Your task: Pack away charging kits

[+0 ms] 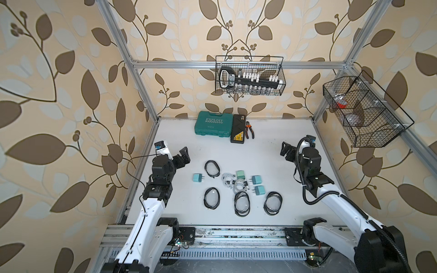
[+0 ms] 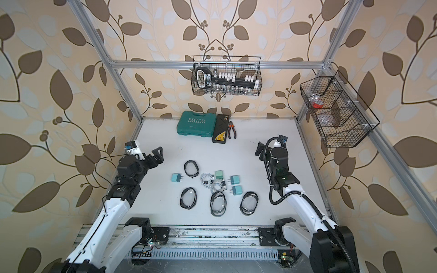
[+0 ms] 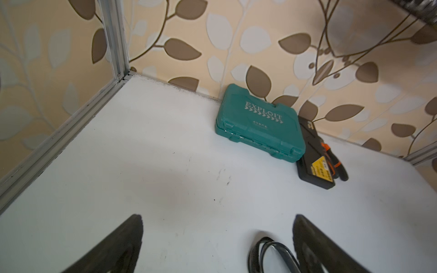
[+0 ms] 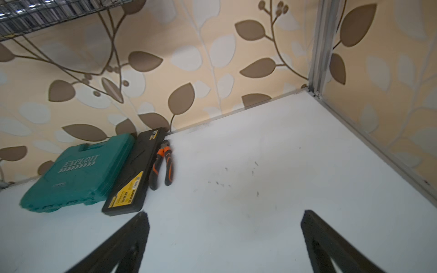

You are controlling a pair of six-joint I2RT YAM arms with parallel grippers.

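Observation:
Several coiled black cables [image 1: 219, 197] lie on the white table with coiled white cables [image 1: 227, 179], teal chargers [image 1: 257, 189] and a green charger [image 1: 240, 174]. My left gripper [image 1: 182, 157] is raised at the left, left of and behind the nearest coil; in its wrist view the fingers stand open and empty, with part of a black coil below. My right gripper [image 1: 287, 150] is raised at the right, open with nothing between its fingers, facing bare table.
A green case [image 1: 214, 125], a black box [image 1: 237, 129] and pliers [image 1: 249, 130] sit at the back. A wire basket [image 1: 250, 79] hangs on the back rail, another [image 1: 366, 113] on the right. The back left and back right table are clear.

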